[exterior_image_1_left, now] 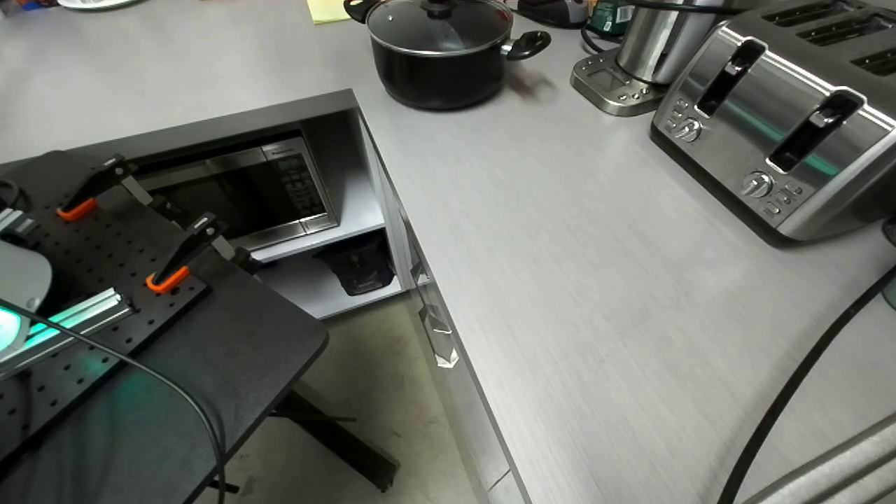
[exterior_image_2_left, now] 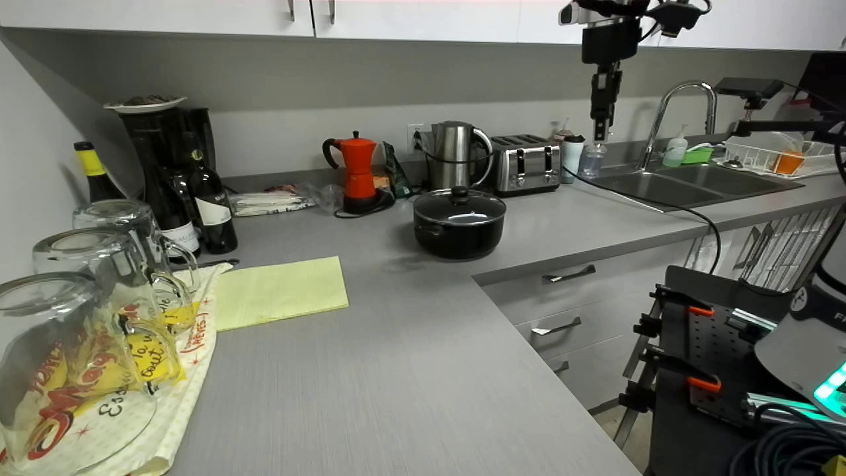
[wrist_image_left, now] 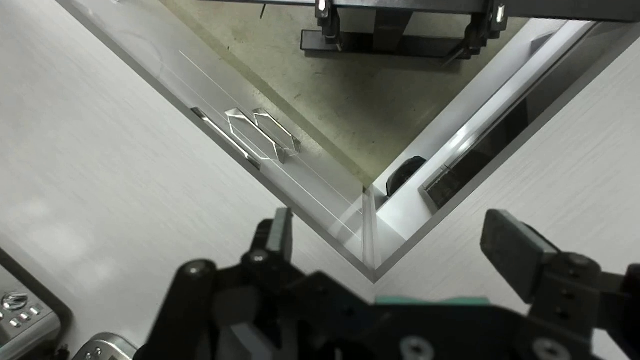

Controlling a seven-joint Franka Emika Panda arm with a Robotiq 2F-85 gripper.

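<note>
My gripper is open in the wrist view, its two fingers wide apart and nothing between them. In exterior view 2 the gripper (exterior_image_2_left: pixel 603 133) points down, high above the counter; exterior view 1 does not show it. A black pot (exterior_image_1_left: pixel 441 71) with a glass lid stands on the counter near its inner corner. To its right are a steel kettle (exterior_image_2_left: pixel 453 155) and a silver toaster (exterior_image_1_left: pixel 773 126). Well below the fingers, the wrist view has the counter corner and drawer handles (wrist_image_left: pixel 255 135); the pot cannot be made out there.
A yellow notepad (exterior_image_2_left: pixel 277 293) lies left of the pot, with glass mugs (exterior_image_2_left: pixel 95 277) further left. An orange moka pot (exterior_image_2_left: pixel 359 170) stands at the back. A sink (exterior_image_2_left: pixel 666 189) is at the right. Bare counter stretches in front of the toaster.
</note>
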